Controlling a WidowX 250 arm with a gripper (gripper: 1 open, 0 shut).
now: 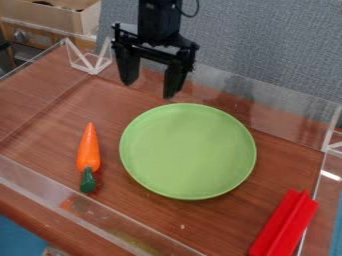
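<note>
My black gripper [150, 78] hangs over the back of the wooden table, above and behind the green plate [187, 152], its two fingers spread wide with nothing visible between them. An orange toy carrot [88, 150] with a green top lies left of the plate, pointing toward the back. Two red bars [285, 222], side by side, lie at the front right.
Clear low walls edge the table [40, 120], with white brackets [90, 58] at the back left. A grey padded panel stands behind. A box [51, 15] sits beyond the back left corner. The left part of the table is mostly clear.
</note>
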